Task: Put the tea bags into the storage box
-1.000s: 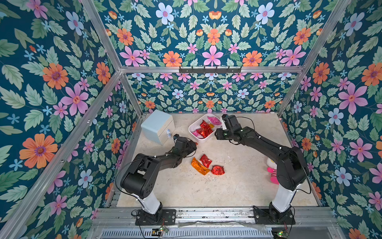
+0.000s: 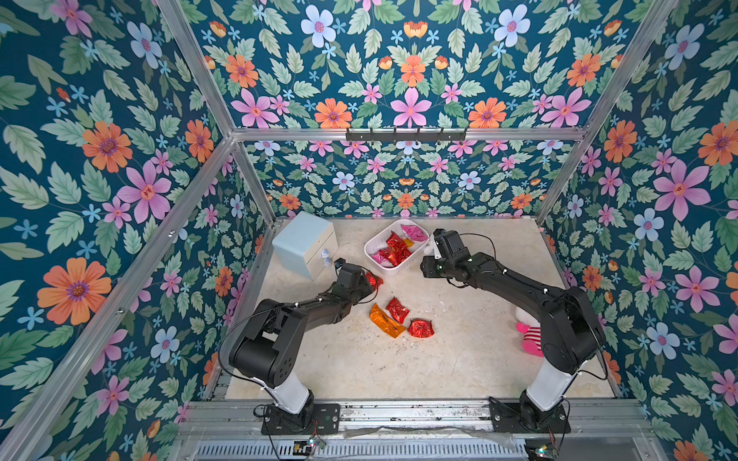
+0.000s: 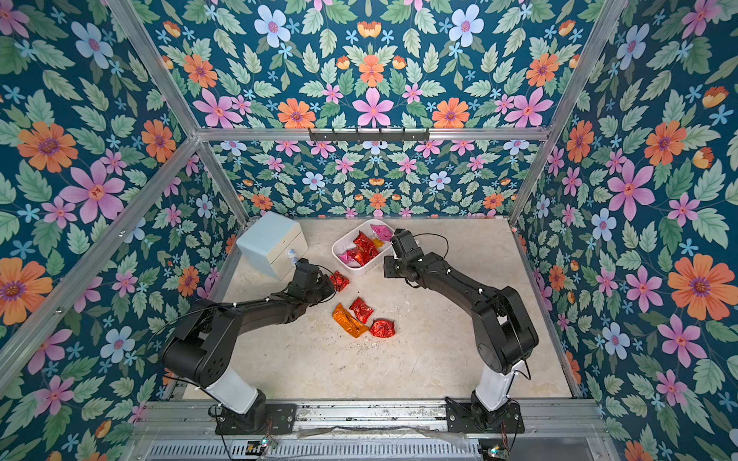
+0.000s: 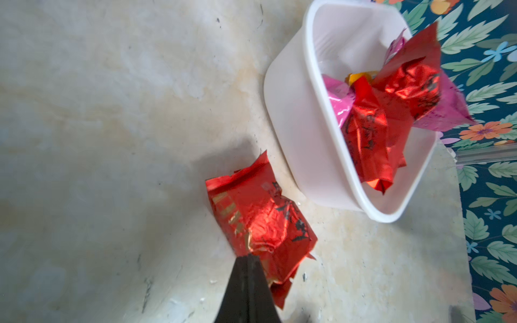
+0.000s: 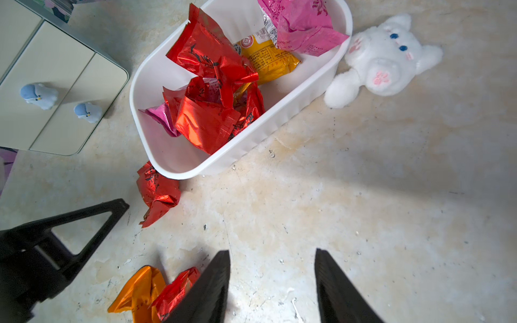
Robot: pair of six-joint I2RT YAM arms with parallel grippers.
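A red tea bag packet lies on the table beside the white storage box. My left gripper is shut, its fingertips together with nothing between them; in the left wrist view they overlap the packet's near end, which stays outside the fingers. Within the box are red packets, a yellow one and pink ones. An orange packet and two more red packets, one nearer the box and one to its right, lie in front. My right gripper stands open and empty, right of the box.
A pale blue cabinet stands left of the box. Against the box's right end rests a white plush toy. A pink striped item lies near the right arm's base. The table's front middle is clear.
My left gripper has gone from open to shut and drawn back slightly from the packet. Its fingers missed the red tea bag packet beside the white storage box and closed on nothing. The packet has turned a little but still lies on the table.
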